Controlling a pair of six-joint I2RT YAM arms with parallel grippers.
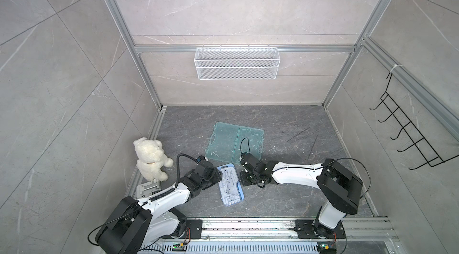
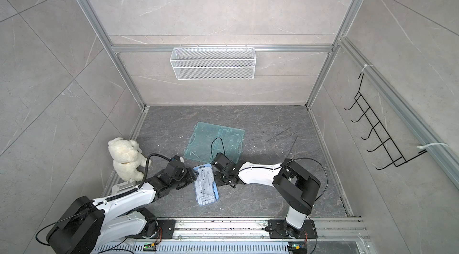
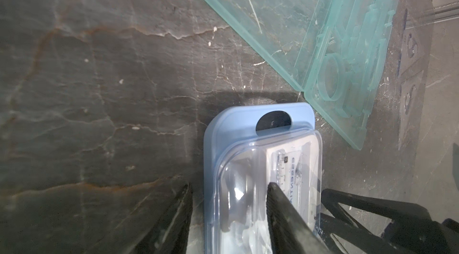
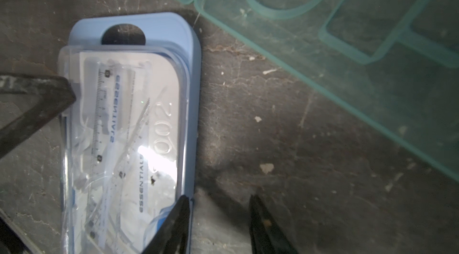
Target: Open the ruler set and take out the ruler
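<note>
The ruler set, a pale blue tray (image 3: 234, 115) under a clear cover (image 4: 162, 177), lies flat between my two grippers. Its cover sits over the contents and looks slightly shifted off the tray. Through it shows the clear ruler (image 4: 98, 115) with blue print. My left gripper is open at the set's left side; in its view one finger appears over the floor, the other over the cover. On the opposite side, my right gripper stands open too, one finger close to the blue edge, the other over bare floor. Contact cannot be told.
An open teal transparent case (image 1: 224, 141) lies flat just behind the set, its near corner close to the tray. A white teddy bear (image 1: 150, 158) sits at the left wall. Open floor (image 1: 306, 134) stretches to the right.
</note>
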